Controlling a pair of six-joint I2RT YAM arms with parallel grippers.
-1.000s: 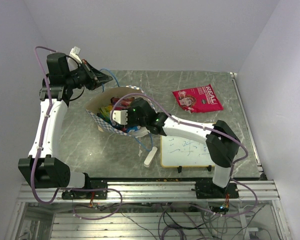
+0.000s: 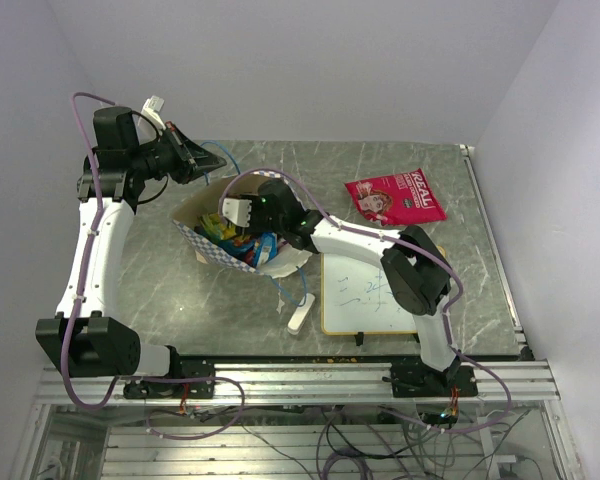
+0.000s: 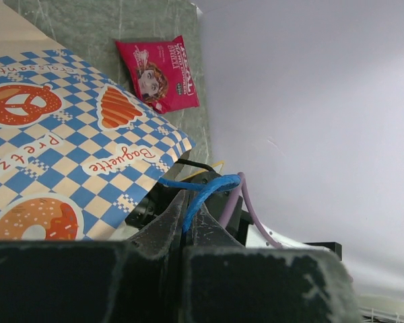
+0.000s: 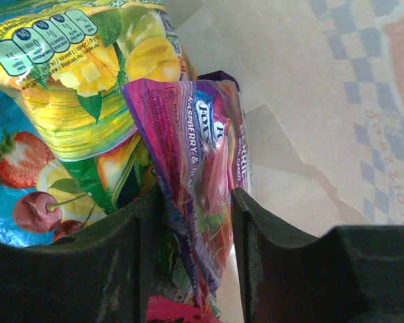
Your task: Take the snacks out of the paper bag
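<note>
The paper bag (image 3: 74, 128), blue-checked with printed breads, stands with its mouth up and holds several snack packets. Its blue handle (image 3: 219, 183) is pinched at the far rim by my left gripper, whose fingers are together. Inside the bag, my right gripper is open, its fingers on either side of a purple raspberry packet (image 4: 202, 141). Beside that packet lie a yellow-green fruit packet (image 4: 94, 67) and a blue fruit packet (image 4: 13, 208). Part of a red packet (image 4: 172, 311) shows low between the fingers. A red snack bag (image 2: 395, 197) lies on the table outside.
A whiteboard (image 2: 365, 300) lies right of the bag, partly under my right arm. A small white object (image 2: 301, 314) sits in front of the bag. Bare table (image 2: 320, 160) stretches behind the bag.
My right gripper has gone deeper into the bag. The left gripper has stayed almost in place on the handle.
</note>
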